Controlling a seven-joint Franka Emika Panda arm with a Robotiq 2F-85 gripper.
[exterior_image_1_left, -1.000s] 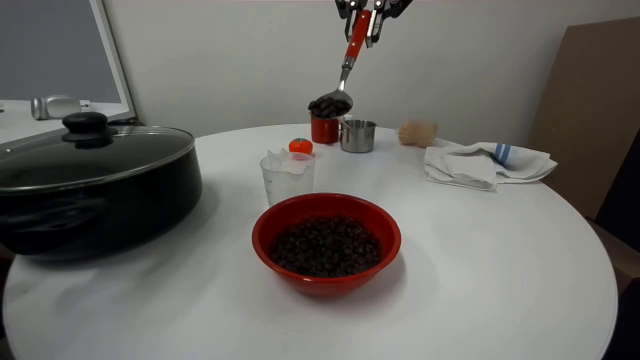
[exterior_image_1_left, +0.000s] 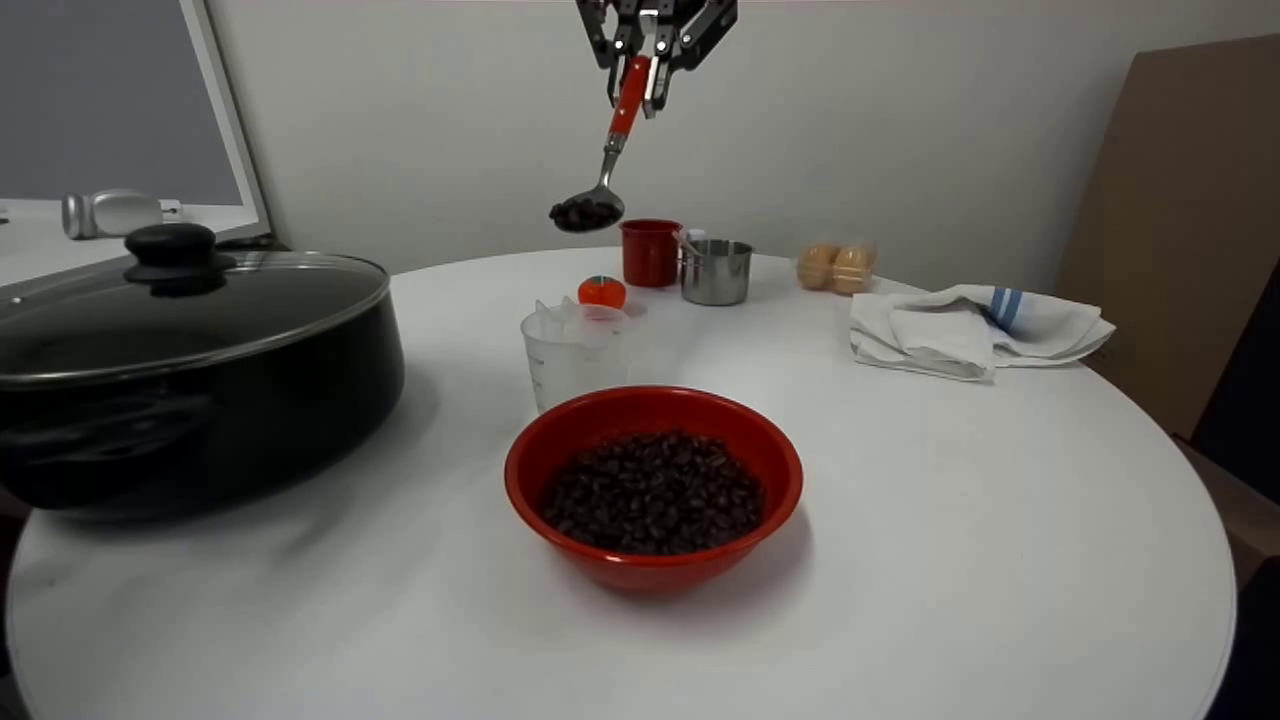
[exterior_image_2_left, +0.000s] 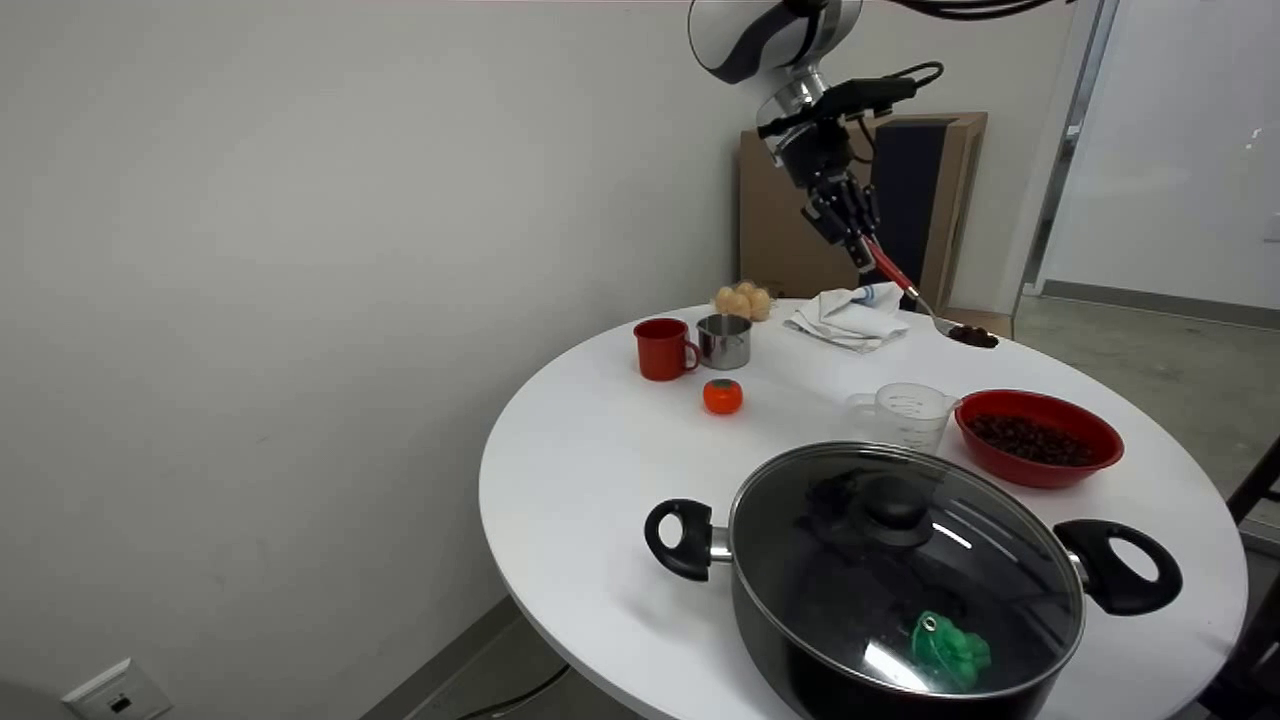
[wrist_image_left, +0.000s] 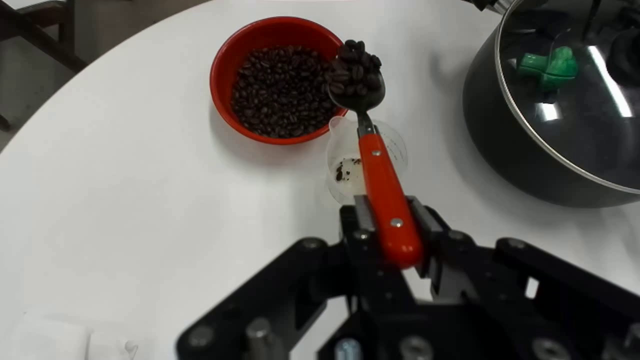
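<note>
High over the table, my gripper is shut on the red handle of a spoon (wrist_image_left: 384, 180). Dark coffee beans (wrist_image_left: 354, 69) heap its bowl, which points forward and down in exterior view 1. A clear measuring cup (exterior_image_1_left: 573, 366) stands on the table below, with a few beans and dark bits at its bottom in the wrist view. Beside that cup sits a red bowl (exterior_image_1_left: 654, 576) holding many coffee beans (exterior_image_1_left: 654, 492). From the wrist, the spoon's bowl overlaps the red bowl's edge and its handle crosses the cup.
A lidded black pot (exterior_image_2_left: 888, 576) takes up one side of the table. Toward the back are a red mug (exterior_image_1_left: 649, 254), a steel cup (exterior_image_1_left: 716, 274), an orange-red fruit (exterior_image_1_left: 601, 292), eggs (exterior_image_1_left: 836, 268) and a white towel (exterior_image_1_left: 972, 330). The table right of the red bowl is clear in exterior view 1.
In exterior view 1, my gripper and the loaded spoon have shifted left and slightly lower. The spoon no longer overlaps the red mug. The bowl and measuring cup stay put.
</note>
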